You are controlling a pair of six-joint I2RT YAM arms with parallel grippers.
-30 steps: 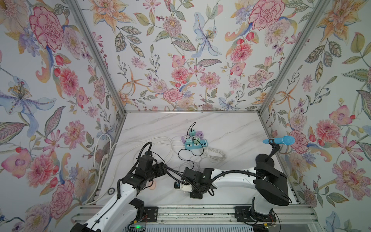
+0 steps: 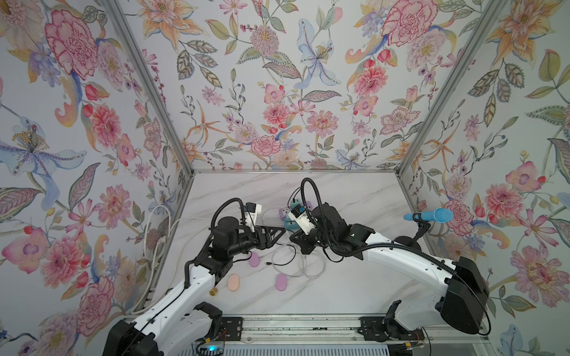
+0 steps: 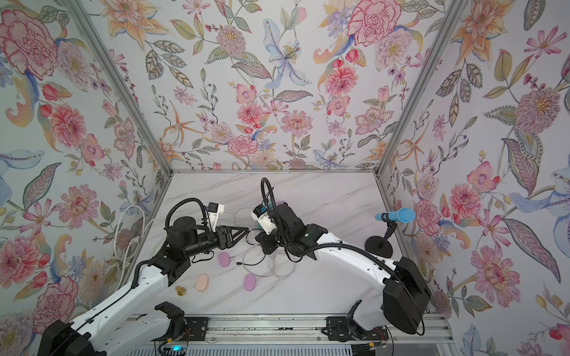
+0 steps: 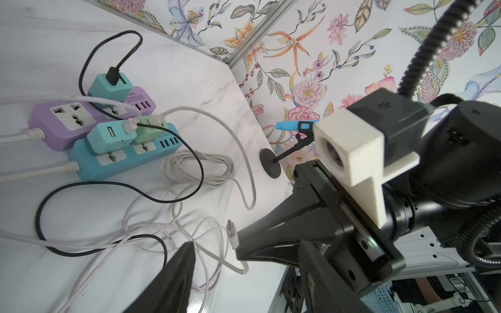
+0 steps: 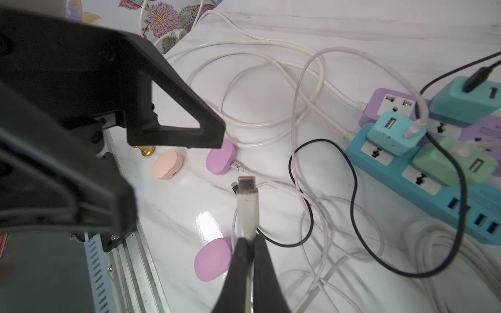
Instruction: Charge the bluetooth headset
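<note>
My right gripper is shut on a white cable, whose connector [image 5: 248, 200] sticks up past the fingertips. Opposite it stands my left gripper [image 2: 277, 236], its fingers apart and nothing between them. In the right wrist view, three small rounded cases, which look like headset cases, lie on the table: a peach case [image 5: 167, 164], a purple case [image 5: 221, 156] with a pale cable's plug at its side, and a second purple case [image 5: 213, 258] nearer the front edge. Whether that plug is fully seated cannot be told.
Blue [image 4: 125, 159] and purple [image 4: 62, 124] power strips bearing adapters stand at the back. Pale cables and a black cable [image 4: 39, 219] loop across the table. A small gold object [image 2: 213, 291] lies at the front left. A blue-topped stand [image 2: 427, 215] occupies the right side.
Both grippers have moved toward the back of the table, the right one much farther, and now face each other. The right arm no longer covers the front-middle area. The left fingers look wider apart.
</note>
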